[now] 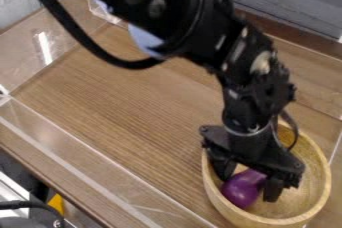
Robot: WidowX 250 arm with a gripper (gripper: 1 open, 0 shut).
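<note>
My black gripper (251,172) is lowered into the round tan bowl (301,207) at the lower right, its fingers open around a purple eggplant (241,190). The eggplant lies on the bowl's bottom, partly hidden by the gripper.
The wooden table (114,127) is clear to the left of the bowl, bordered by walls at the left and back. A black cable and a small yellow piece at the bottom left edge are partly out of view.
</note>
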